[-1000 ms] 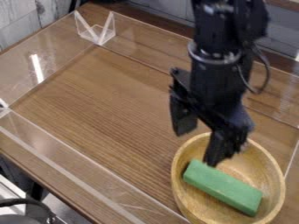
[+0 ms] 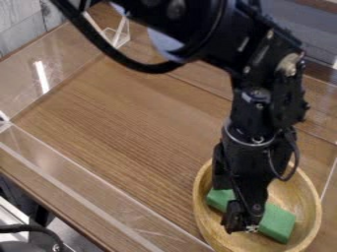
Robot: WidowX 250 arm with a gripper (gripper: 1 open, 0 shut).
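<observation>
The black gripper (image 2: 245, 205) reaches down from the top of the camera view into a wooden bowl (image 2: 303, 222) at the bottom right. A green block (image 2: 275, 223) lies tilted in the bowl. The gripper's tip is over the block's middle and hides some of it. The gripper is open; whether its fingers touch the block I cannot tell.
The wooden table (image 2: 99, 133) is clear across its middle and left, with transparent edging along the left and front. A clear plastic object (image 2: 166, 44) at the back left is partly behind the arm. Dark cables lie past the lower-left edge.
The arm has come forward and down from above the bowl's back, and its tip now sits lower in the bowl over the green block, covering more of it.
</observation>
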